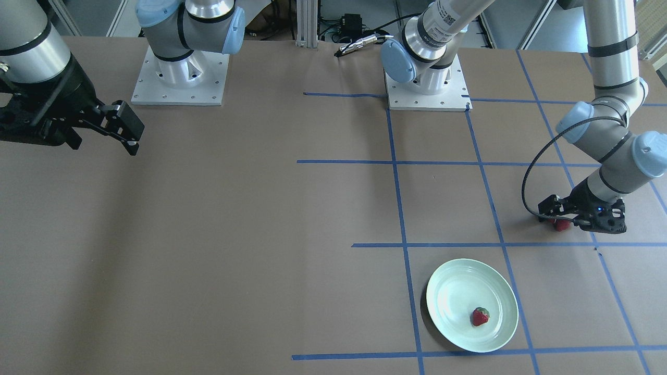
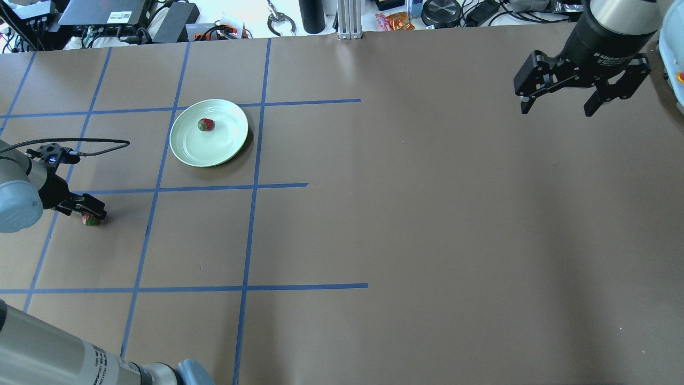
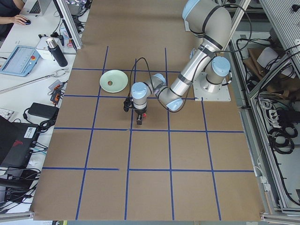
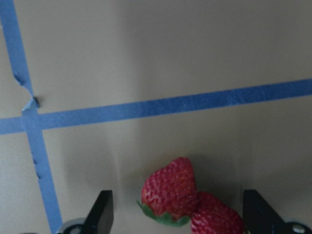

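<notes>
My gripper stands open low over two strawberries lying together on the taped board, one upper (image 4: 168,187) and one lower (image 4: 217,219), between its black fingers in the left wrist view. In the front view the gripper mostly covers them, with red berry (image 1: 561,225) showing under it; in the top view a berry (image 2: 90,218) peeks out below it. A pale green plate (image 1: 450,294) lies nearer the front camera, holding one strawberry (image 1: 480,316).
Another arm's black gripper (image 2: 577,80) hangs at the top right of the top view, well apart. White base plates (image 1: 428,100) stand at the board's edge. The middle of the board is bare.
</notes>
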